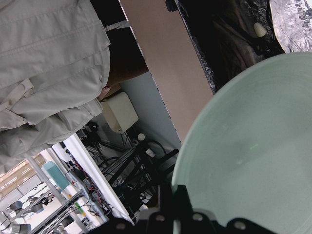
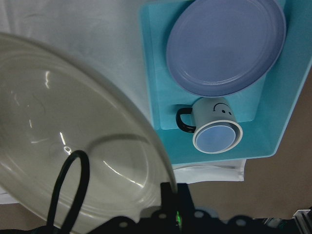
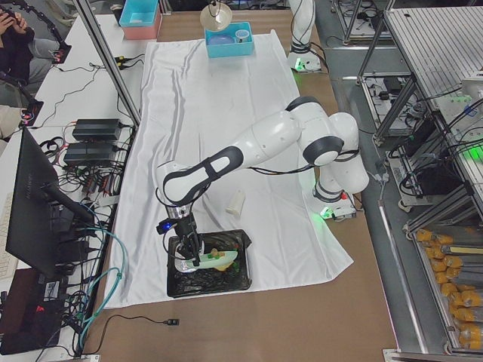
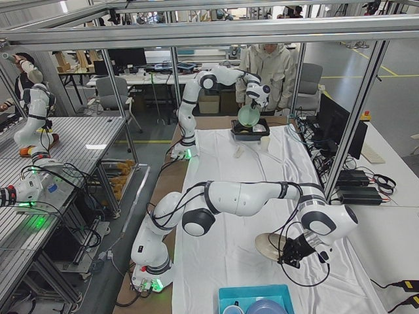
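Observation:
A pale green plate point(image 1: 248, 141) point(image 3: 207, 261) point(image 4: 249, 115) is in my left gripper, which is shut on its rim, tilted over a black-lined bin point(image 3: 207, 283) holding foil and food scraps. My right gripper is shut on the rim of a beige plate point(image 2: 73, 112) point(image 4: 267, 243), raised beside a blue bin point(image 2: 263, 131) point(image 4: 255, 294). That bin holds a purple plate point(image 2: 224, 44) and a mug point(image 2: 214, 112) with a smiley face and black handle.
The white cloth point(image 3: 219, 113) between the two bins is mostly clear, with a small pale item point(image 3: 235, 202) near the dark bin. A monitor and cables line the left side; a person stands beyond the dark bin.

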